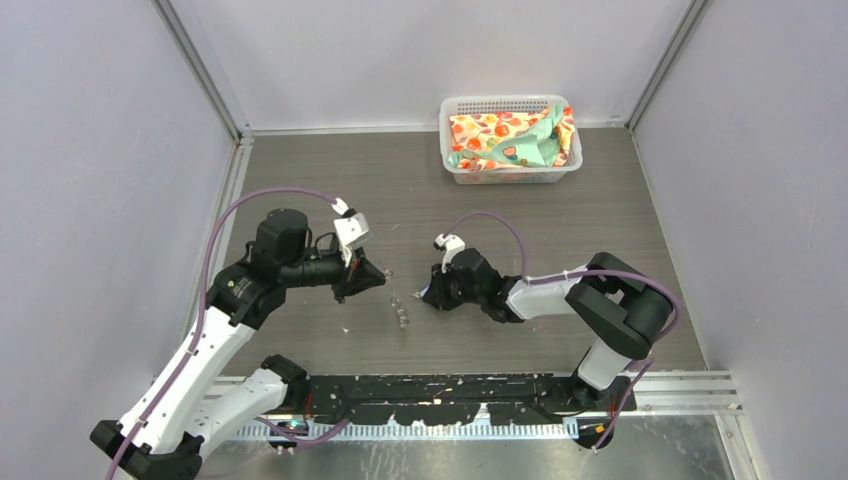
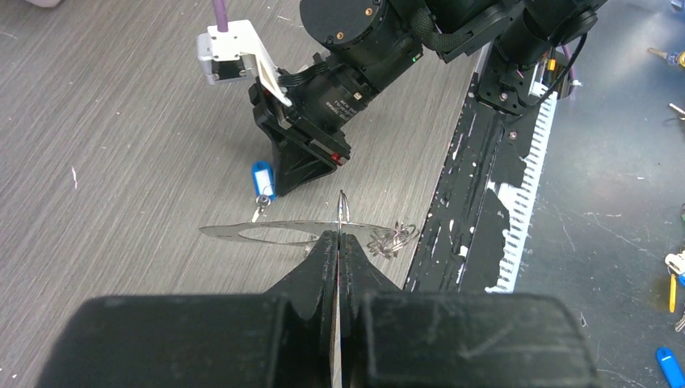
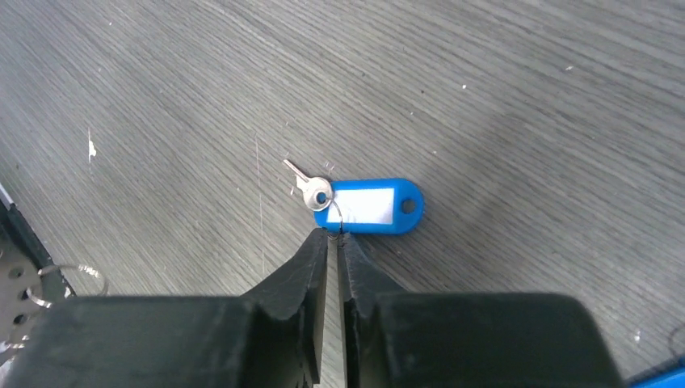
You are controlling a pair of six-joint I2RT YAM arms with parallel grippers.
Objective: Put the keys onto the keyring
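Note:
A metal keyring (image 2: 393, 239), with small rings and metal pieces at one end, dangles from my left gripper, which is shut on it above the table. In the right wrist view, a small silver key (image 3: 316, 191) with a thin wire ring lies on a blue key tag (image 3: 376, 206) on the table. My right gripper is at the tag's near edge, fingertips close together at the thin ring; whether they grip it is unclear.
A white basket (image 1: 509, 175) with patterned cloth stands at the back. The grey table (image 1: 350, 170) is mostly clear. Loose keys and tags appear beyond the dark front rail in the left wrist view.

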